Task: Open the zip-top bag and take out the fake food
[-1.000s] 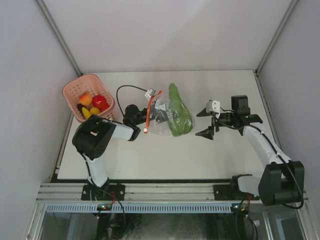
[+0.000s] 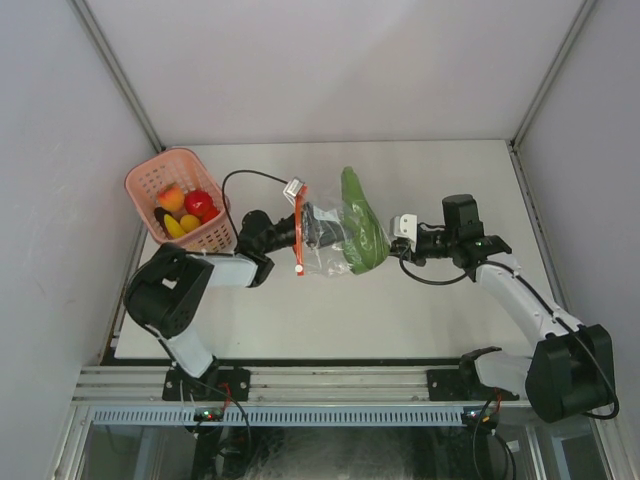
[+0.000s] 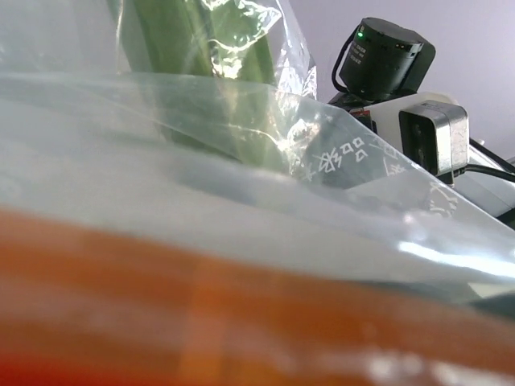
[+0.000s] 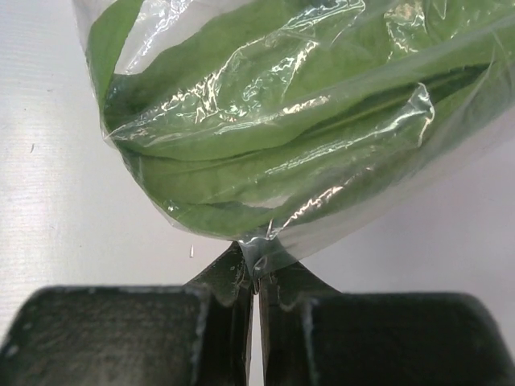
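Note:
The clear zip top bag (image 2: 327,262) with an orange zip strip (image 2: 299,250) holds a long green fake vegetable (image 2: 362,225). My left gripper (image 2: 318,228) reaches inside the bag from the left; in the left wrist view the film and blurred orange strip (image 3: 201,322) cover it, so whether the gripper is open or shut is unclear. My right gripper is shut on the bag's corner at the vegetable's lower right end.
A pink basket (image 2: 145,183) of fake fruit sits at the back left. The white table (image 2: 420,310) is clear at the front and back right.
My right gripper has moved left to the bag and shut on its corner. The left gripper and the zip strip have shifted slightly toward the front.

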